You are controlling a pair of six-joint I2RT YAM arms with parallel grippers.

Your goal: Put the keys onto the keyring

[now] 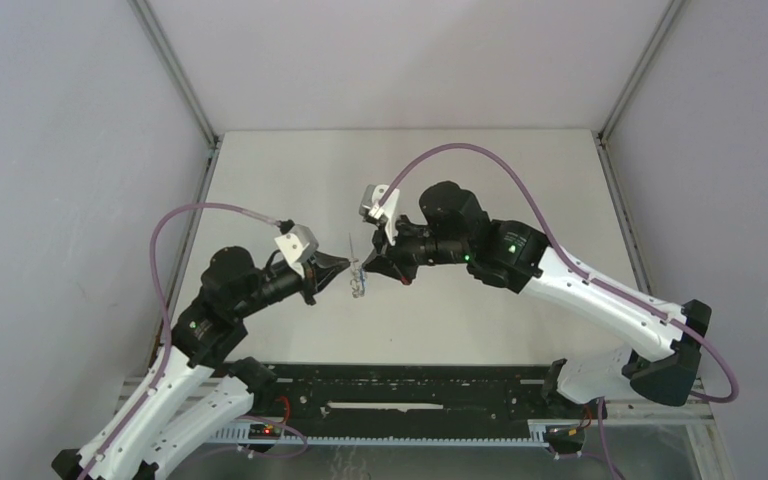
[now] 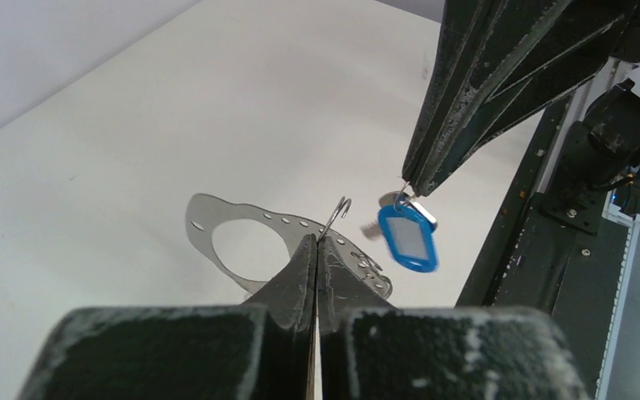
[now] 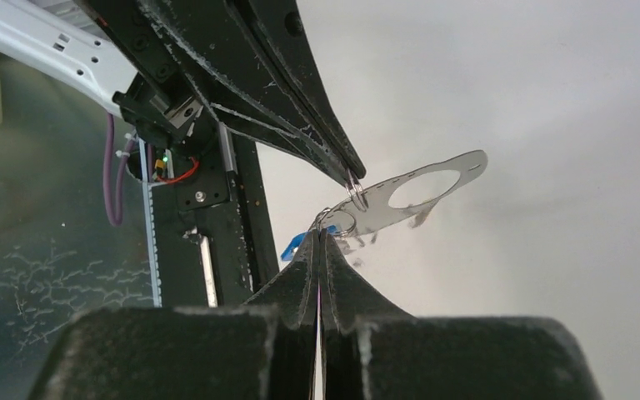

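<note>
Tip to tip with a small gap, my left gripper (image 1: pixel 348 264) and right gripper (image 1: pixel 366 267) meet mid-table. The left one is shut on a thin wire loop (image 2: pixel 333 218) of the flat metal keyring plate (image 2: pixel 204 218), which hangs below with a large oval cutout and several small holes. Rings hang at its lower end. Between the shut fingers of the right gripper, a thin ring (image 3: pixel 346 223) is pinched; a blue key tag (image 2: pixel 408 239) and metal pieces dangle from it. Whether the ring and wire loop touch cannot be told.
White table (image 1: pixel 480 330) is bare around the grippers. Its front edge borders a dark rail (image 1: pixel 420 388). Walls stand at the left, right and back.
</note>
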